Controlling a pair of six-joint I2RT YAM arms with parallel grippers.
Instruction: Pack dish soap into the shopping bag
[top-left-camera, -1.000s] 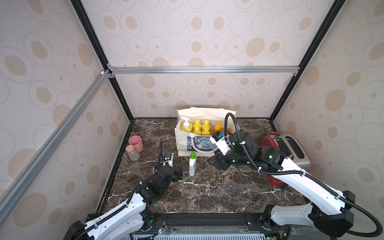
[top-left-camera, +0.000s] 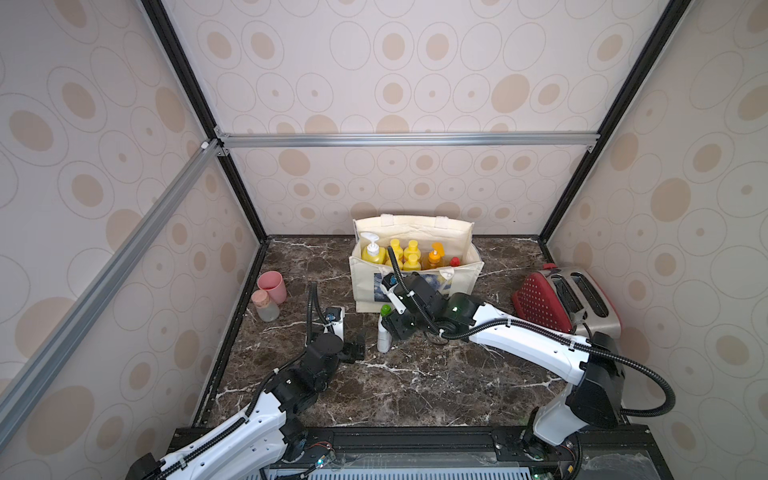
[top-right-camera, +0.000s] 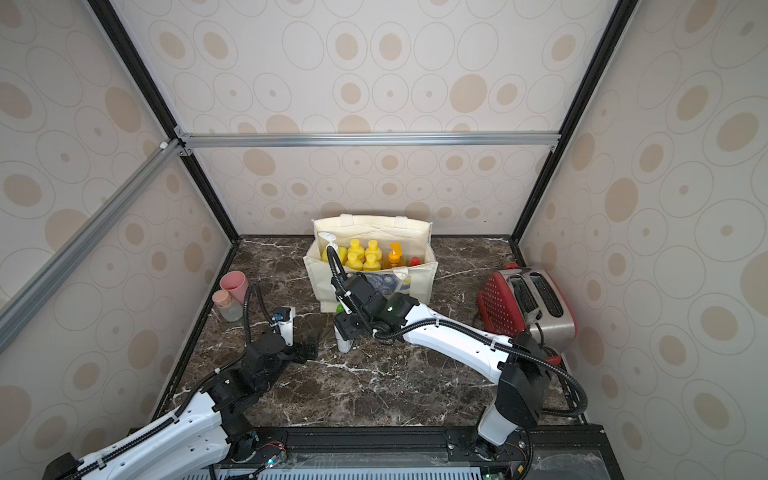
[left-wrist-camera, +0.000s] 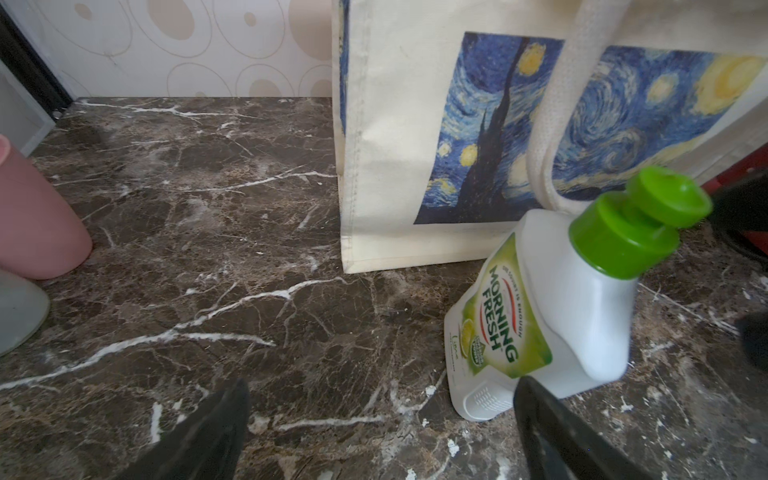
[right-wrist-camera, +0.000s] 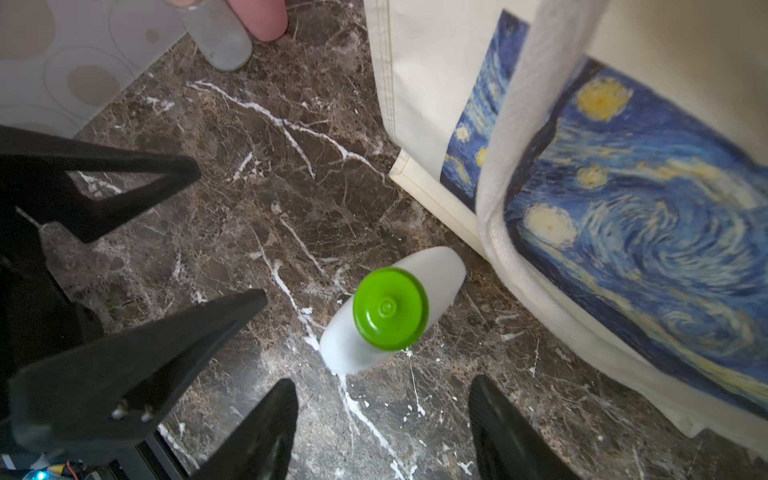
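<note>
A white dish soap bottle (left-wrist-camera: 512, 320) with a green cap (right-wrist-camera: 390, 308) stands upright on the dark marble table, just in front of the shopping bag (top-left-camera: 369, 304). Just to the right of its upper part is my right gripper, its fingers (right-wrist-camera: 264, 424) apart and the bottle not clamped. In the top views the right arm hides part of the bottle. My left gripper is open to the left of the bottle, with bare table between its fingertips. Yellow bottles (top-left-camera: 411, 254) and a pump bottle (top-left-camera: 373, 251) are inside the cream bag.
A pink cup (top-left-camera: 273, 285) and a cork-topped jar (top-left-camera: 265, 305) stand at the left edge. A red toaster (top-left-camera: 566, 300) is at the right. The bag's rope handle (right-wrist-camera: 512, 160) hangs on its front. Table front is clear.
My right gripper has moved left to close beside the bottle. The left arm and the bottle look almost unmoved.
</note>
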